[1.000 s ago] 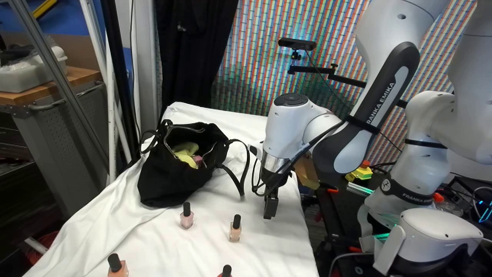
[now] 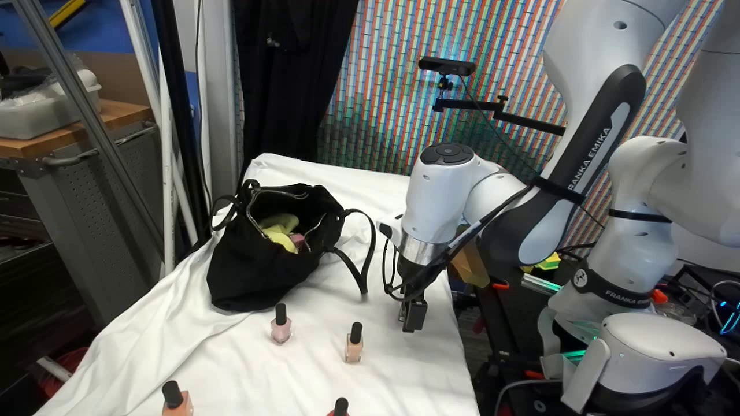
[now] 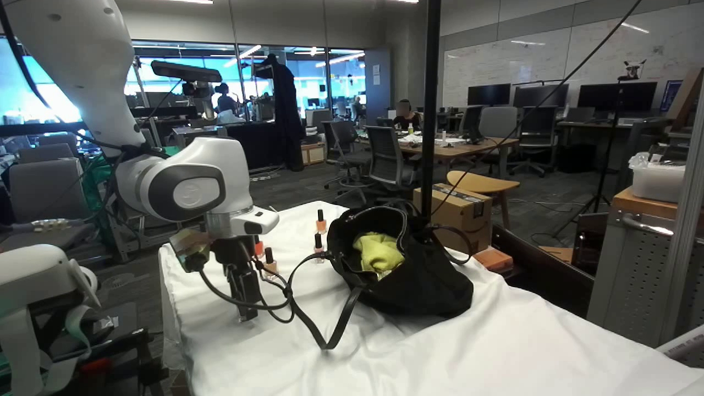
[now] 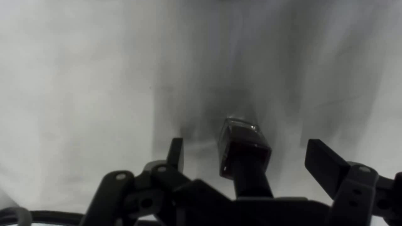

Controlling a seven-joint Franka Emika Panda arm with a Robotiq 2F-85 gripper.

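Note:
My gripper stands open over the white cloth, its tips pointing down. In the wrist view a small dark nail polish bottle (image 4: pixel 244 137) with a black cap lies in the gap between the two spread fingers, touching neither as far as I can see. The gripper's own body covers part of the cap. From the first exterior view, the gripper (image 2: pixel 413 319) is low near the table's right edge, and that bottle cannot be made out there. A black bag (image 2: pixel 260 274) sits open to the left, with yellow-green cloth (image 2: pixel 281 236) inside.
A pink bottle (image 2: pixel 281 329) and a peach bottle (image 2: pixel 353 346) stand upright left of the gripper. An orange bottle (image 2: pixel 178 402) and another black-capped one (image 2: pixel 340 408) are at the front. One bag strap (image 2: pixel 361 270) loops close to the gripper. Bare cloth lies between the bottles.
In the first exterior view the arm and gripper have shifted slightly right and a touch lower. The bag and the visible bottles are where they were.

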